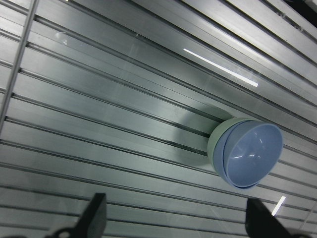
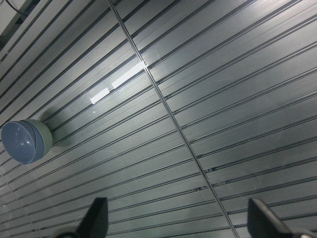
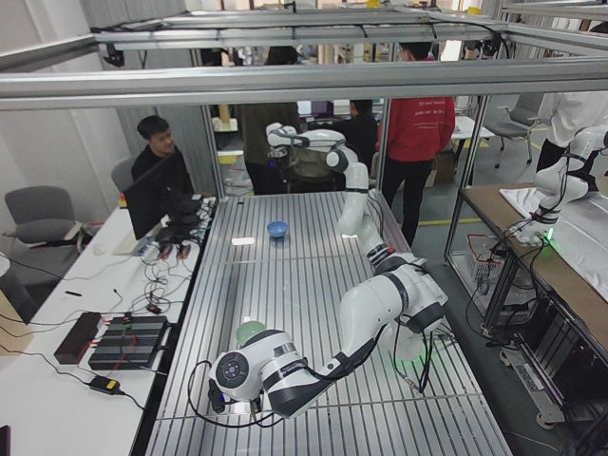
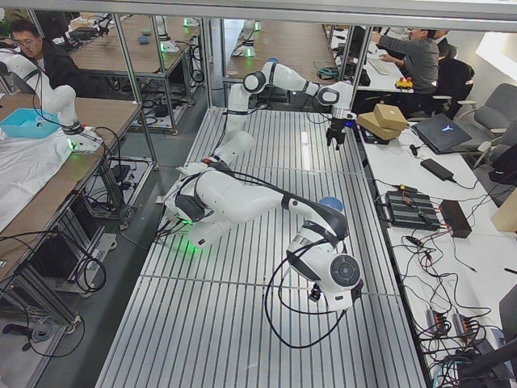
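Note:
In the left wrist view, nested bowls, blue (image 1: 251,156) within pale green (image 1: 215,139), sit right of centre on the slatted metal table (image 1: 99,124), beyond the fingers of my left gripper, which is open and empty. The right wrist view shows nested blue (image 2: 19,141) and green (image 2: 44,134) bowls at left, away from my open, empty right gripper. In the camera left view, a blue bowl (image 3: 277,229) stands at the far part and a green bowl (image 3: 250,331) behind the near arm's wrist.
Both arms are mounted along one side of the table (image 4: 218,323). A side desk (image 3: 57,408) with monitor, boxes and cables borders the opposite side. An aluminium frame crosses overhead, and people stand or sit beyond the table. Much of the table surface is clear.

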